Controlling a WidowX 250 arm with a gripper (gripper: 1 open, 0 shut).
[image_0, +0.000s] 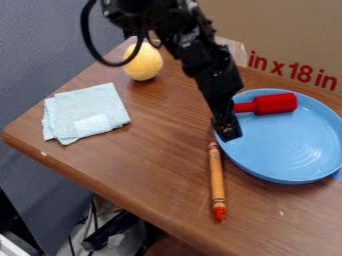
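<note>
My black gripper (227, 129) hangs low over the left rim of a blue plate (283, 150); whether its fingers are open or shut is hard to tell. A red cylindrical object (273, 103) lies on the plate's back part, partly behind the arm. An orange crayon (217, 182) with a red tip lies on the wooden table just left of the plate, pointing toward the front.
A folded pale cloth (86, 113) lies at the table's left. A yellow round object (143, 62) stands at the back left. A cardboard box (294, 40) is behind. The table's middle and front left (147, 170) are clear.
</note>
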